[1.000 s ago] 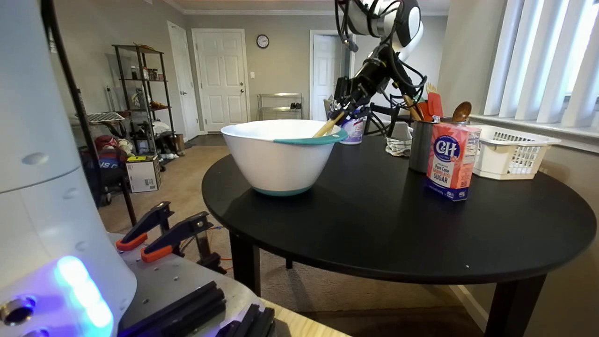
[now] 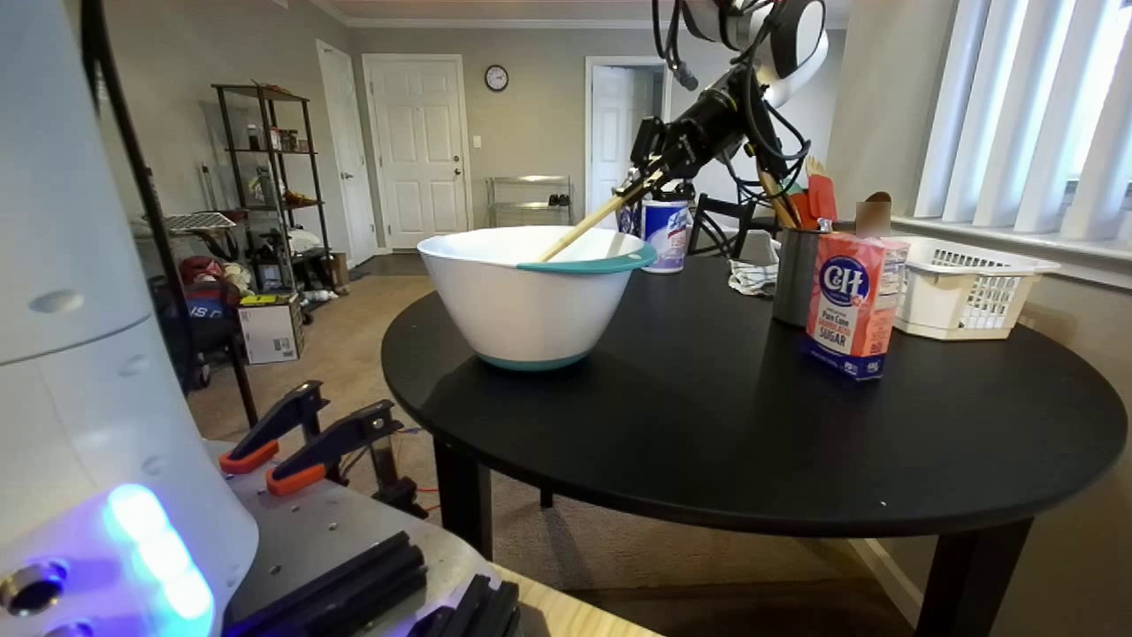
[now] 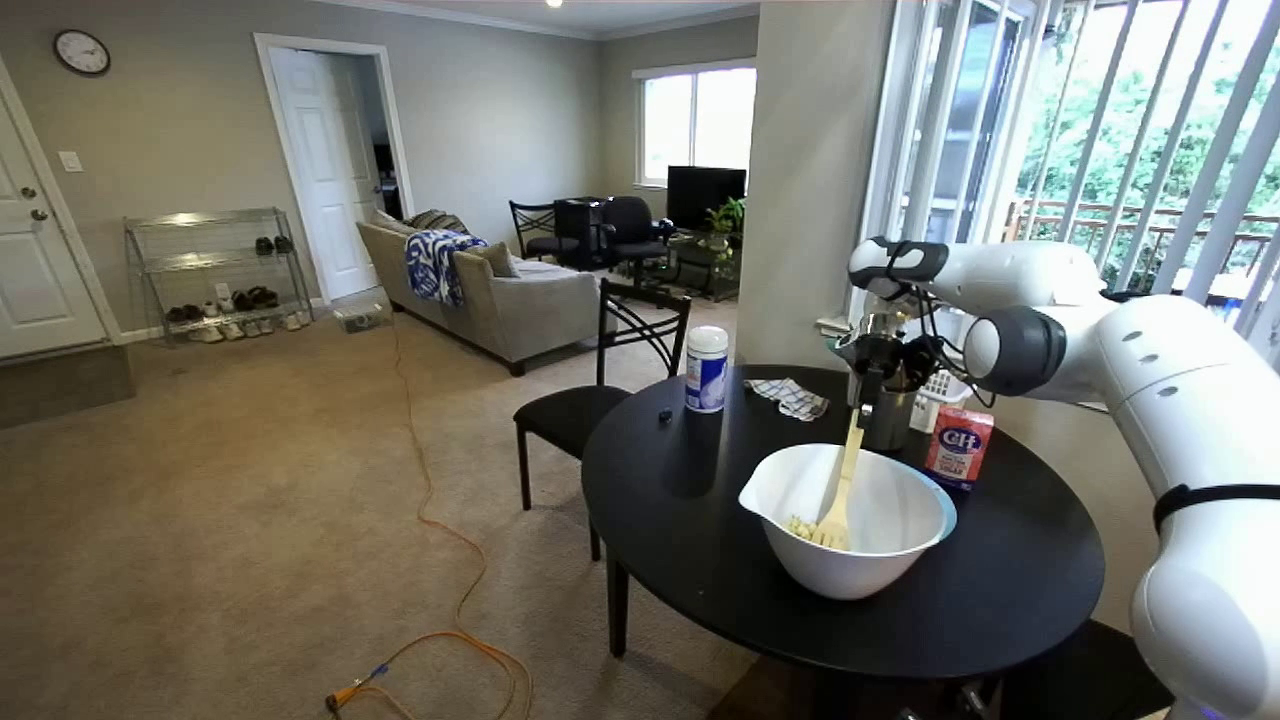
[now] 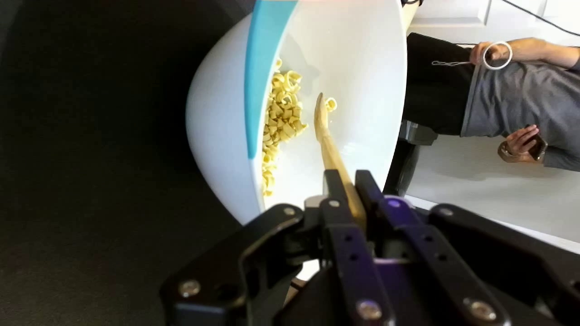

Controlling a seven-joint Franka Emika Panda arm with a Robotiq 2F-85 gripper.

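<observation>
A white mixing bowl (image 2: 520, 308) with a teal rim and base stands on the black round table, holding pasta (image 4: 282, 111) gathered along one side. My gripper is shut on the handle of a pale wooden spatula (image 3: 845, 486). In exterior view 2 the slotted end of this tool reaches down into the bowl beside the pasta. The wrist view shows the spatula edge-on, with a single pasta piece next to its tip. Exterior view 1 shows the gripper (image 2: 649, 180) above and behind the rim, with the bowl wall hiding the tool's lower end.
Right of the bowl stand a sugar carton (image 2: 857, 308), a metal utensil holder (image 2: 793, 281) and a white basket (image 2: 960, 287). A wipes canister (image 3: 707, 372) and a cloth (image 3: 789, 397) lie farther back. The front right of the table is clear. A person (image 4: 505, 103) stands beyond the bowl.
My gripper has risen and shifted slightly, lifting the spatula so more of its handle shows above the rim. The bowl stays put.
</observation>
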